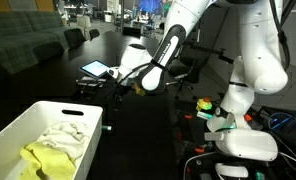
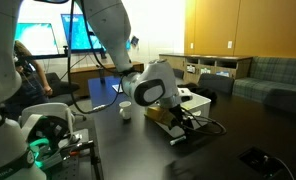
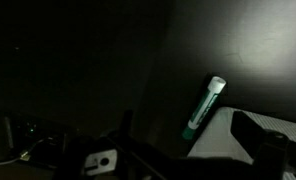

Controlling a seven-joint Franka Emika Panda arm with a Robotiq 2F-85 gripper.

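Note:
My gripper (image 1: 118, 93) hangs open above the dark table, with nothing showing between its fingers. In the wrist view, a green-and-white marker (image 3: 204, 107) lies tilted below the gap between the dark fingers. The same marker (image 2: 178, 141) rests on the table in exterior view 2, below the gripper. In exterior view 1 it shows only as a small green mark (image 1: 107, 127) near the box's right side. The white box (image 1: 73, 113) holds a white cloth (image 1: 64, 136) and a yellow cloth (image 1: 48, 161).
A white cup (image 2: 126, 112) stands on the table in exterior view 2. On the far side in exterior view 1 lies a tablet-like panel (image 1: 95, 69). The table's near middle (image 1: 138, 140) looks clear. Chairs and a sofa (image 2: 274, 77) are beyond it.

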